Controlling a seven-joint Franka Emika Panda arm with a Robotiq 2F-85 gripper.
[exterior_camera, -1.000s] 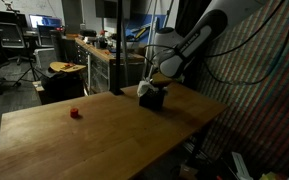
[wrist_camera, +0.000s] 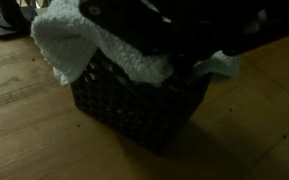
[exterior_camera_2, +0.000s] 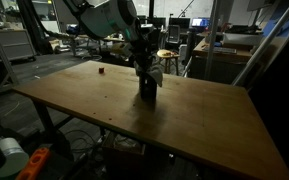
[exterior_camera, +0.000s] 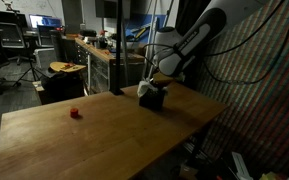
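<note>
A black mesh basket [exterior_camera: 152, 101] stands upright on the wooden table toward its far right part. A white cloth [wrist_camera: 69, 42] hangs over the basket's rim, with part of it bunched at the top. My gripper [exterior_camera: 159, 86] reaches down to the basket's mouth, right at the cloth. Its fingers are shut; in the wrist view its dark body covers much of the opening. Shadow hides the fingertips, so I cannot tell if a fold of cloth is between them. The basket's inside is also hidden.
A small red object [exterior_camera: 74, 113] sits alone near the table's far edge, well left of the basket in exterior view 1. Most of the wooden tabletop [exterior_camera: 89, 148] is bare. A dark upright post [exterior_camera: 116, 50] rises behind the table.
</note>
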